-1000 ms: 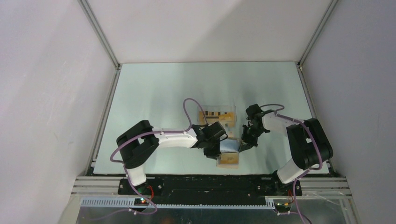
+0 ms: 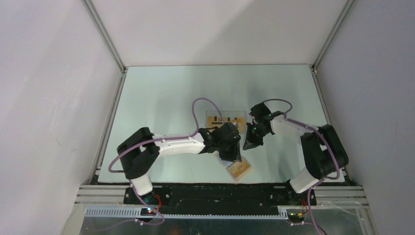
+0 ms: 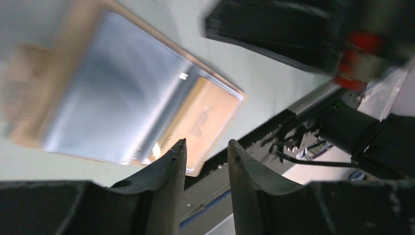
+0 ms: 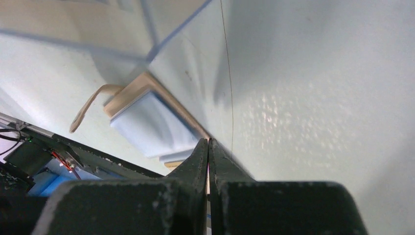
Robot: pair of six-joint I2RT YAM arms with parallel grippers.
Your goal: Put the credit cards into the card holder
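Observation:
The card holder (image 3: 112, 88), an open flat wallet with a pale blue-grey pocket and a tan section (image 3: 205, 120), lies tilted on the white table at the front middle, partly under the left arm in the top view. My left gripper is over it, fingertips parted, nothing visible between them. My right gripper is shut with nothing between its fingers, just right of and behind the holder, its tips near the holder's edge in the right wrist view. I cannot tell whether cards are in the holder.
A clear tray (image 2: 226, 114) with gold and black items stands behind the holder. The table (image 2: 161, 93) is bare at the back and left. The table's front edge and black rail lie close beyond the holder, with walls on the sides.
The holder has turned to a slant. My left gripper has moved up and right over it; my right gripper has moved back and left.

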